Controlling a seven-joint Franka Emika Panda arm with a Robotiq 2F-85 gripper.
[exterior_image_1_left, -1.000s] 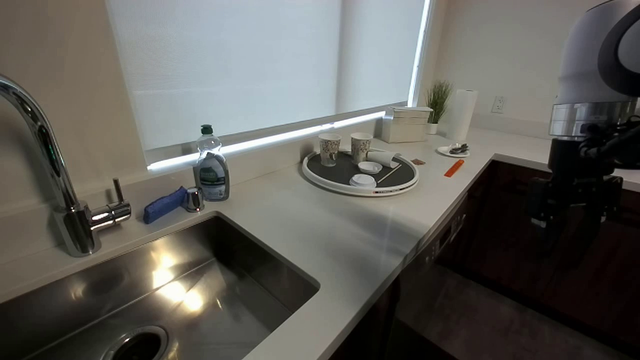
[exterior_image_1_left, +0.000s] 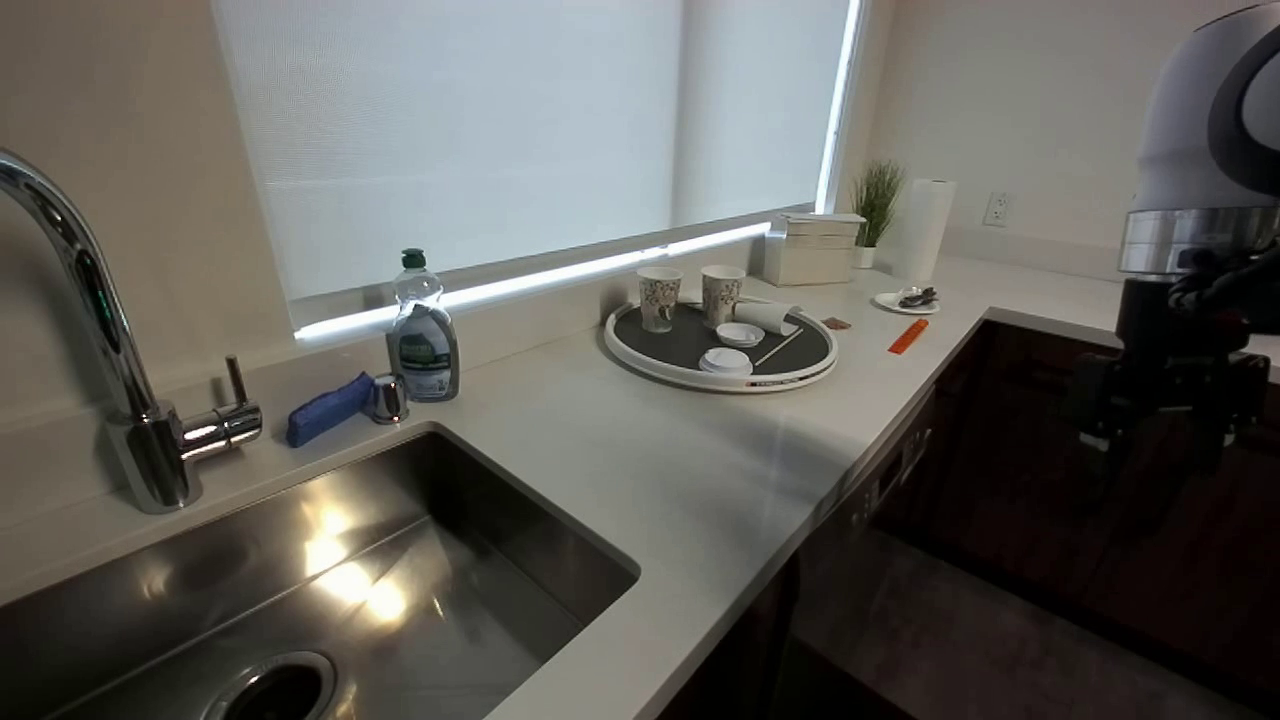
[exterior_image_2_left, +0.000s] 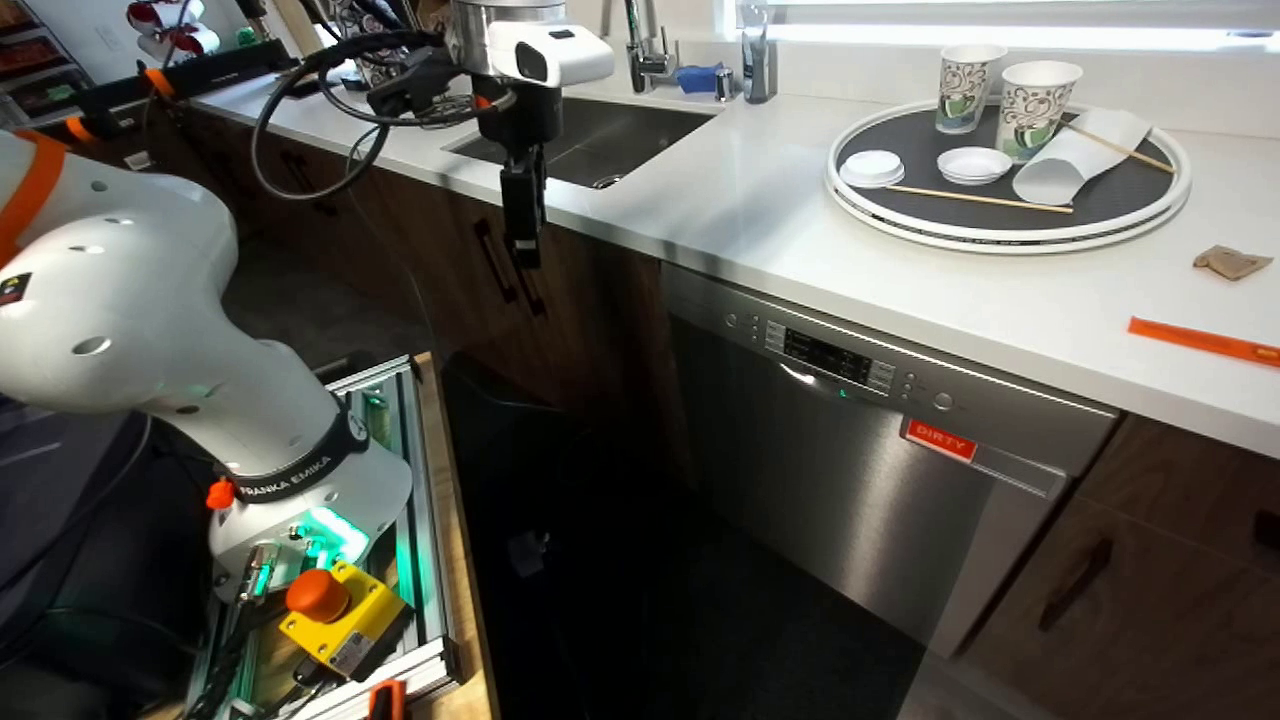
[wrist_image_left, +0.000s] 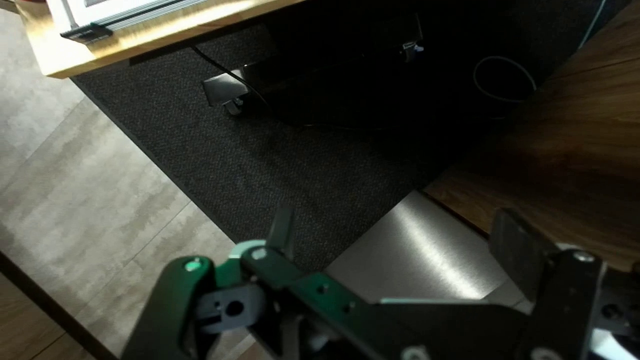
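My gripper stands open in the wrist view, its two fingers wide apart with nothing between them. Below it show the floor, the dishwasher front, a wooden cabinet and the wooden edge of my stand. In exterior view 2 the gripper (exterior_image_2_left: 524, 216) hangs in front of the counter on the sink side, well away from the round tray (exterior_image_2_left: 1008, 240). On that tray two patterned paper cups stand upright, a left cup (exterior_image_2_left: 962, 96) and a right cup (exterior_image_2_left: 1034, 114). A third cup (exterior_image_2_left: 1083, 154) lies on its side. White lids (exterior_image_2_left: 872, 167) and thin wooden sticks (exterior_image_2_left: 978, 200) lie around them.
A steel sink (exterior_image_1_left: 528, 480), faucet (exterior_image_1_left: 84, 288), blue sponge (exterior_image_1_left: 326, 410) and soap bottle (exterior_image_1_left: 423, 342) are at one end. Beyond the tray lie an orange strip (exterior_image_1_left: 908, 336) and a small plate (exterior_image_1_left: 894, 302). Counter between sink and tray is clear. The dishwasher (exterior_image_2_left: 804, 480) is shut.
My arm and gripper have shifted slightly to the right in exterior view 1. Everything on the counter is where it was.
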